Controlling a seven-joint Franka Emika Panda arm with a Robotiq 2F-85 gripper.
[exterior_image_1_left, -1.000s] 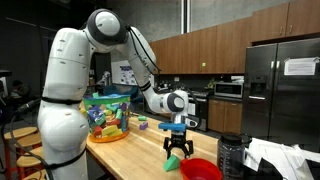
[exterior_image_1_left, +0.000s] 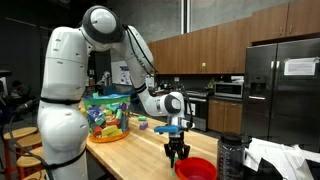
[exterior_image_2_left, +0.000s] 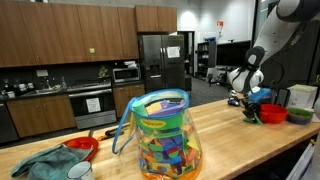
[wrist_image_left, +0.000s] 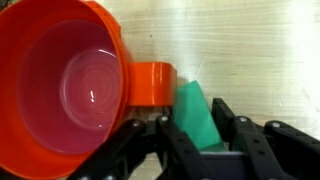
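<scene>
A green object (wrist_image_left: 197, 116) lies between the two fingers of my gripper in the wrist view, beside the handle of the red pot. Whether the fingers press on it cannot be made out. The red pot (wrist_image_left: 75, 80) fills the left of that view, its square handle reaching toward the green object. In exterior view 1 my gripper (exterior_image_1_left: 177, 156) is low over the table, just left of the red pot (exterior_image_1_left: 196, 168); the green object is mostly hidden there. At the far right of exterior view 2 my gripper (exterior_image_2_left: 250, 108) is small, close to the red pot (exterior_image_2_left: 273, 114).
A black canister (exterior_image_1_left: 231, 155) stands right of the pot, near a white cloth (exterior_image_1_left: 278, 160). A toy-filled clear bag (exterior_image_2_left: 165, 140) occupies the table's other end, with a red bowl (exterior_image_2_left: 82, 147) and a grey-green towel (exterior_image_2_left: 50, 163) past it. The middle of the table is free.
The green object was visible a second ago; now it is mostly hidden at the gripper. The gripper has come slightly lower; the red pot has shifted slightly to the left.
</scene>
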